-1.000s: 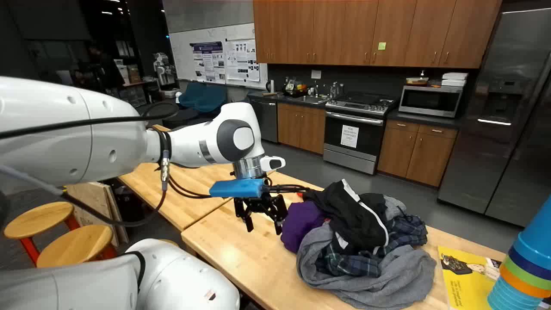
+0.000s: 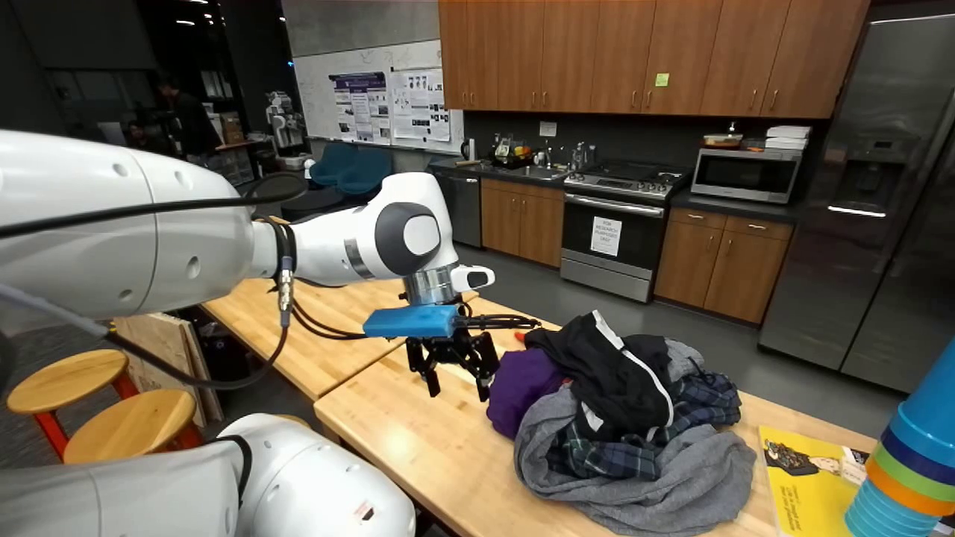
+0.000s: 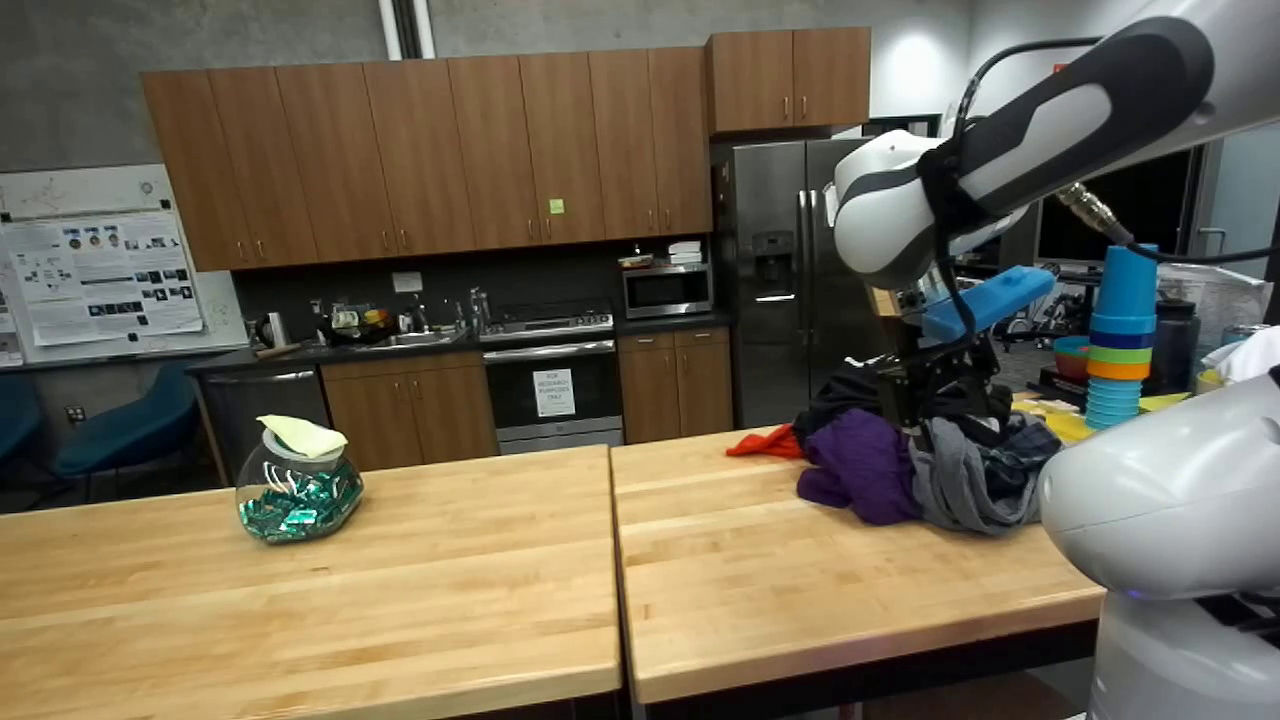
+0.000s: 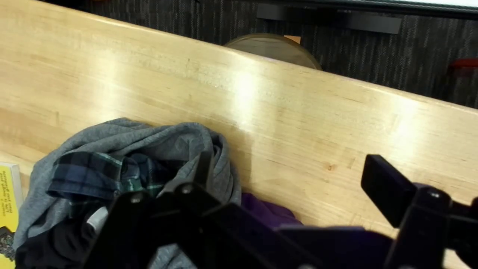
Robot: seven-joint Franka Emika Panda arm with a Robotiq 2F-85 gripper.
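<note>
My gripper (image 2: 459, 388) hangs above the wooden table (image 2: 403, 421), open, its fingers well apart. Nothing shows between them. A heap of clothes lies just beside it: a purple cloth (image 2: 521, 391), a black garment with a white stripe (image 2: 618, 376), a grey garment (image 2: 573, 483) and a dark plaid shirt (image 2: 609, 455). In the wrist view, the left finger covers part of the grey garment (image 4: 121, 134), while the right finger (image 4: 387, 190) is over bare wood. Some purple cloth (image 4: 269, 213) shows low between them, partly hidden by the gripper. A red cloth (image 3: 768, 444) sticks out behind the heap.
A yellow book (image 2: 806, 488) and a tall stack of coloured cups (image 2: 904, 456) stand past the heap. On the other table, a glass jar (image 3: 300, 492) holds green-wrapped pieces. Bare table lies in front of the heap and toward the jar.
My arm and gripper have risen very slightly. The gripper remains open, and the clothes lie as before.
</note>
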